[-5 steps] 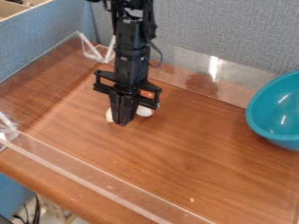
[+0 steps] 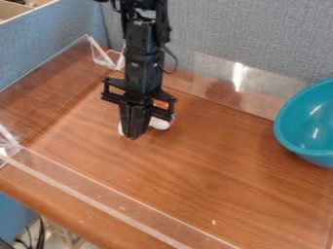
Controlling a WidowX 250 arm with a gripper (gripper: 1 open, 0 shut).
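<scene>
My black gripper (image 2: 134, 126) is lowered to the wooden table (image 2: 196, 185) left of centre, its fingertips shut. A white object (image 2: 160, 124) lies just behind the gripper at table level, partly hidden by it; I cannot tell its shape or whether anything thin is between the fingertips.
A teal bowl (image 2: 309, 131) sits at the right edge. A grey wall runs behind and a blue side panel (image 2: 39, 68) stands at the left. Clear plastic strips cross the front and sit at the left. The middle and right of the table are otherwise clear.
</scene>
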